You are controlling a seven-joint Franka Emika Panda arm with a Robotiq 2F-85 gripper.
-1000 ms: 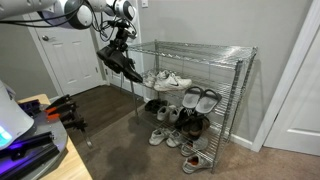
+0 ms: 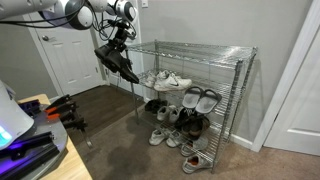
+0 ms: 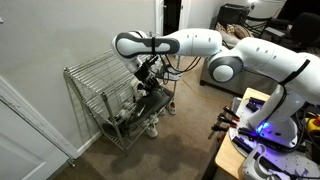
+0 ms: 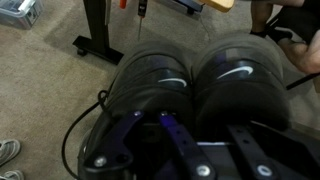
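Observation:
A pair of black slides (image 2: 118, 63) hangs tilted from my gripper (image 2: 110, 43), off the left end of the wire shoe rack (image 2: 205, 52). The fingers are shut on the slides. Up close in the wrist view, one slide (image 4: 150, 72) and its mate (image 4: 238, 72) lie side by side, each with a white swoosh on its strap. The exact contact of the fingertips is hidden in dark shadow. From the other side, the slides (image 3: 150, 103) appear by the rack's end, below the gripper.
White shoes (image 2: 172, 80) and grey slides (image 2: 201, 100) occupy the middle shelf. More shoes (image 2: 195, 162) sit at floor level. The rack's top shelf is bare. A wooden table (image 2: 65, 168) stands at the front left, with open carpet between it and the rack.
About a second ago the slides were slightly further right, toward the rack. Now they are slightly left of where they hung a second ago, still in the gripper.

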